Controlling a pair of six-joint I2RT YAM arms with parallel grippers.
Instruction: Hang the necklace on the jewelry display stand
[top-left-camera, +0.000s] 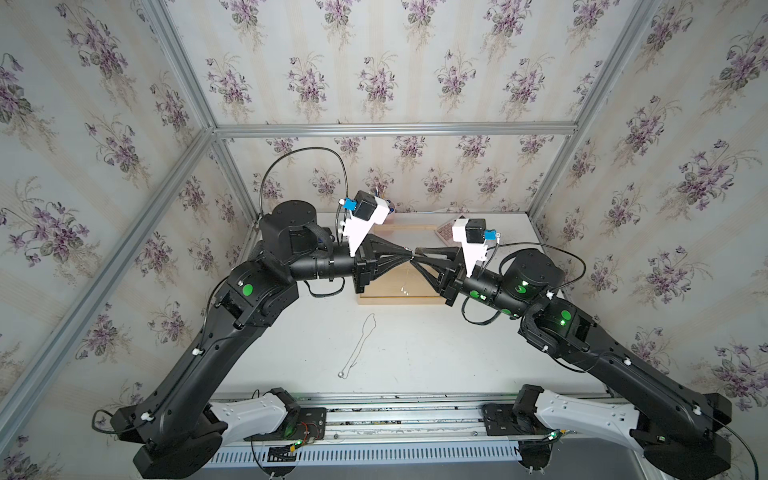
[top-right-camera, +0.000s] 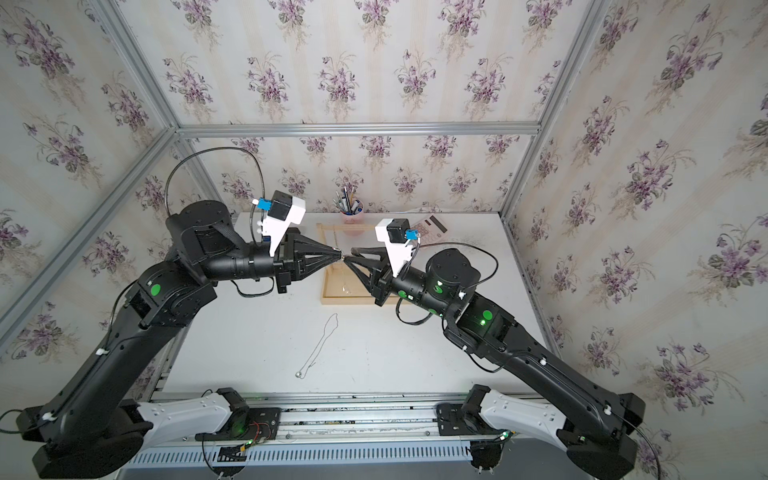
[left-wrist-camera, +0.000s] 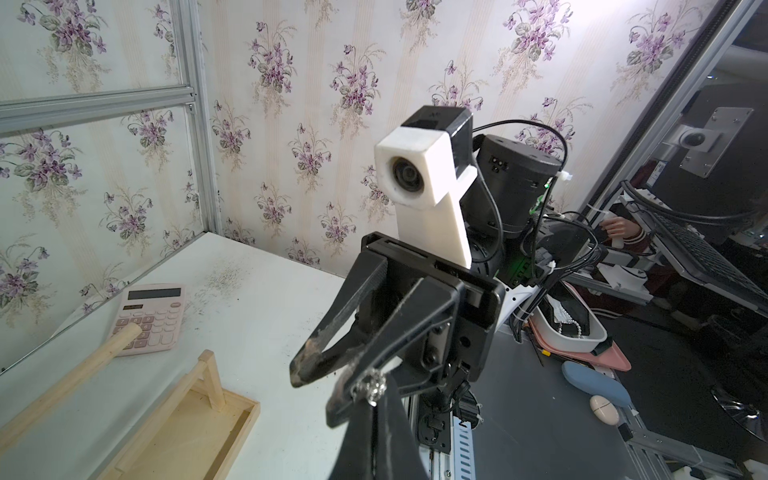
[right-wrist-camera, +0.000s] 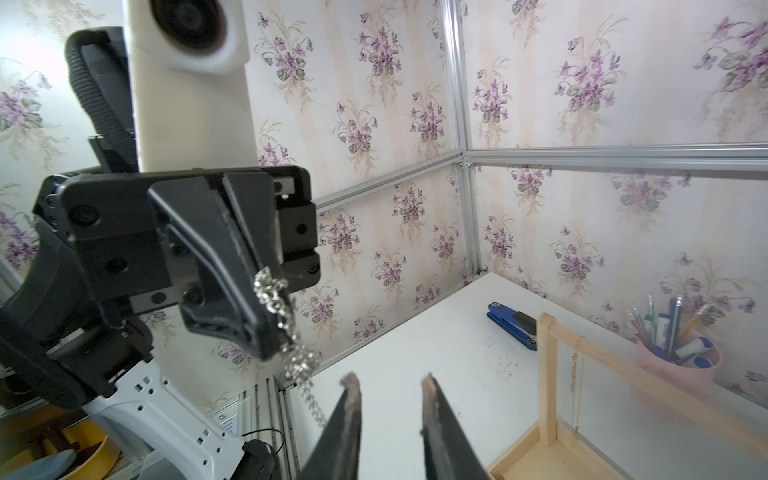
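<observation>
My left gripper (top-left-camera: 408, 254) is shut on a silver necklace at its fingertips; the chain dangles from it in the right wrist view (right-wrist-camera: 300, 360). My right gripper faces it close by, its fingers parted with nothing visible held between them. Both are high above the wooden display stand (top-right-camera: 360, 300), whose crossbar (right-wrist-camera: 640, 376) has a thin chain hanging on it. Another necklace (top-right-camera: 318, 345) lies on the white table in front of the stand.
A pen cup (right-wrist-camera: 676, 356), blue stapler (right-wrist-camera: 512, 324) and pink calculator (left-wrist-camera: 148, 320) stand around the stand on the table (top-right-camera: 432, 352). The table's front and sides are mostly clear.
</observation>
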